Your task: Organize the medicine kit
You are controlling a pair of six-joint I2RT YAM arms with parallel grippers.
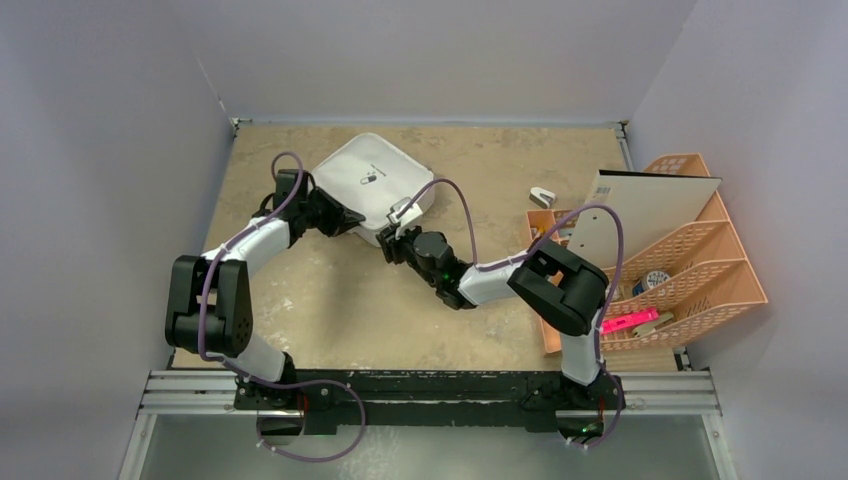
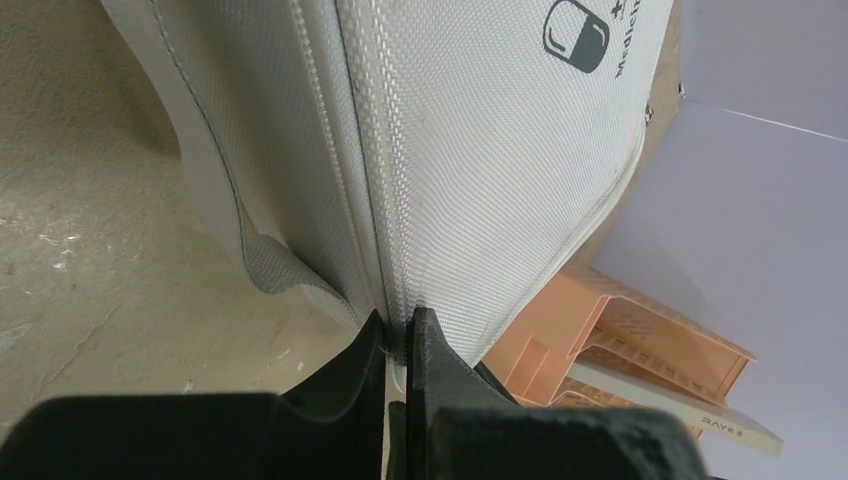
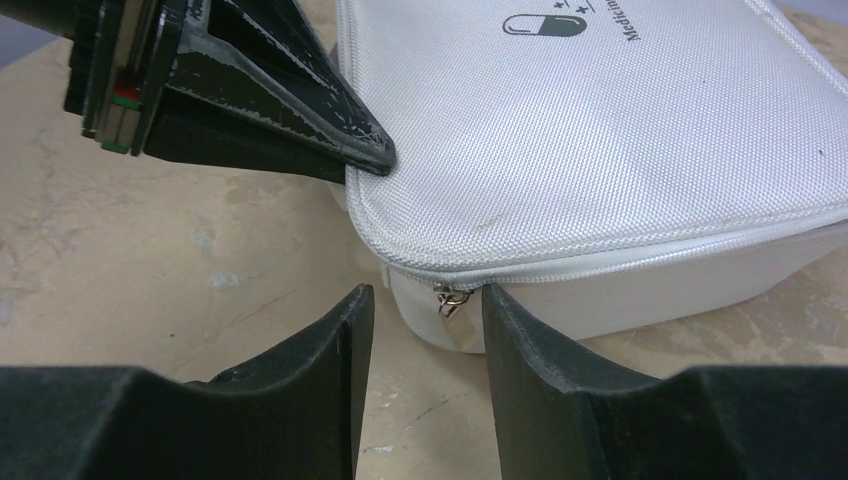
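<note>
A white medicine bag (image 1: 365, 175) with a pill print lies shut on the table's left half. My left gripper is shut on the seamed edge of the bag's lid, near a corner. On the bag's side hangs a metal zipper pull (image 3: 456, 312), just below the lid's rim. My right gripper stands open at that corner, its fingers (image 3: 350, 330) parted around the pull. Whether either finger touches the pull I cannot tell. In the right wrist view the left gripper's black tips press on the lid.
An orange compartment organizer (image 1: 735, 280) fills the right side, holding a white box (image 1: 640, 215), a pink item (image 1: 628, 320) and a round tin (image 1: 653, 280). A small white object (image 1: 542, 196) lies behind it. The table's middle and front left are clear.
</note>
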